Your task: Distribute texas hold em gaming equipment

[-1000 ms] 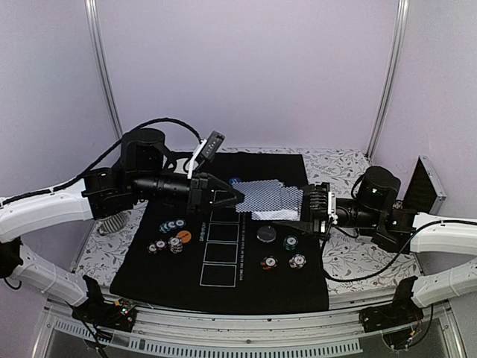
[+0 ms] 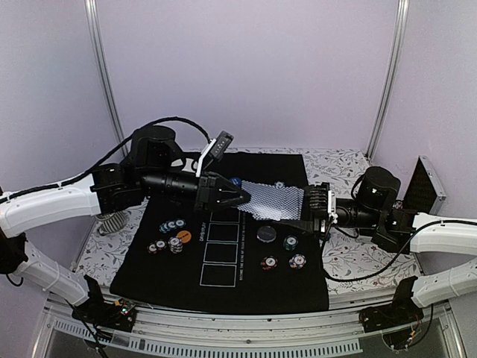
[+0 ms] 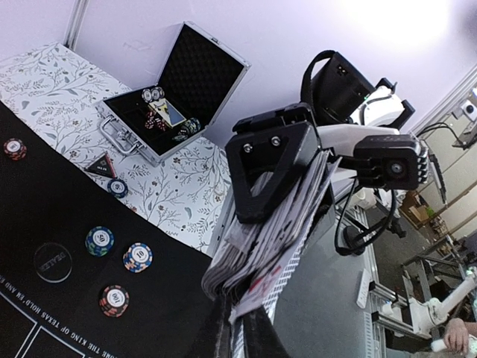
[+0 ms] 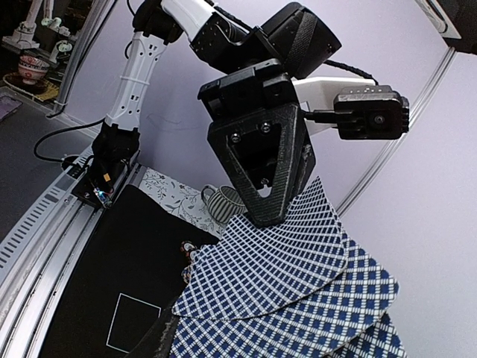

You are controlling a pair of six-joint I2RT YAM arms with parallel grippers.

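A deck of cards with blue-and-white checked backs point(image 2: 272, 201) is held in the air between my two grippers above the black mat point(image 2: 160, 272). My left gripper point(image 2: 244, 198) is shut at the deck's left edge, with thin card edges at its fingertips. From the right, my right gripper point(image 2: 307, 210) grips the other end, its fingers parted by the deck's thickness. The right wrist view shows the cards point(image 4: 261, 272) fanned out, the layers slid apart. In the left wrist view, several card edges point(image 3: 257, 246) lie stacked between the right gripper's fingers.
Stacks of poker chips point(image 2: 175, 242) stand on the mat's left, others point(image 2: 297, 261) on its right near the clear dealer disc point(image 2: 266, 234). An open silver case point(image 3: 168, 115) with chips and a card box stands at the right. A striped mug point(image 4: 223, 203) is at the left.
The left gripper has shifted slightly right, toward the right gripper. The cards between them have skewed and fanned, and the white face strip below looks narrower. The right arm has barely moved.
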